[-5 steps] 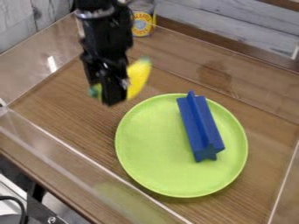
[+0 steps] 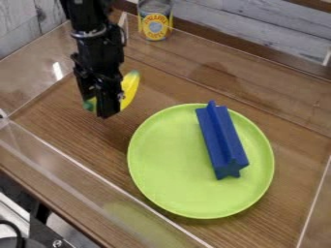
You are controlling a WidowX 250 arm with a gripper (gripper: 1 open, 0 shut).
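My black gripper hangs at the left of the wooden table, shut on a yellow object with a green end, perhaps a toy vegetable; its exact shape is partly hidden behind the fingers. To the right, a green plate holds a blue elongated block.
A yellow can stands at the back near a white plank wall. The table between the can and the plate is clear. The table's near left edge runs diagonally below the gripper.
The gripper has moved left, away from the plate, carrying the yellow object. The plate and blue block have stayed in place.
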